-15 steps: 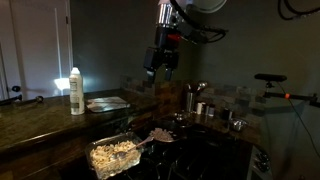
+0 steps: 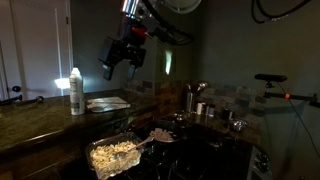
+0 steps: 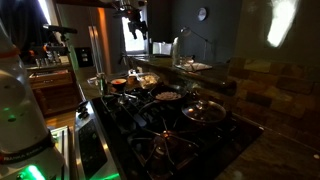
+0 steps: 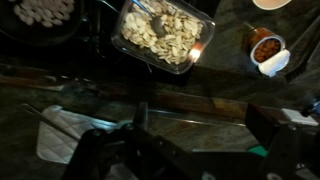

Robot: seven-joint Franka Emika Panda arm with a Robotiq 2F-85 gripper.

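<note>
High above the counter, my gripper (image 2: pixel 119 69) hangs in exterior view 1 with its fingers apart and nothing between them. The wrist view looks down past the open gripper, whose dark fingers stand wide. A clear rectangular dish (image 4: pixel 183 68) of pale sliced food lies beyond the fingers, and a spoon (image 4: pixel 146 8) rests in it. Exterior view 1 has the same dish (image 2: pixel 113 158) at the stove's left side. A dark pan (image 4: pixel 38 34) with pale pieces sits to the right of the dish and behind it.
A white spray can (image 2: pixel 76 92) stands on the counter (image 2: pixel 35 118), beside a folded light cloth (image 2: pixel 107 104). Toward the right of the wrist view is an opened can (image 4: pixel 264 45) with reddish contents. Another pan (image 3: pixel 204 108) occupies the stove. Utensils (image 2: pixel 199 88) stand at the back.
The dish, pan and spray can have stayed put.
</note>
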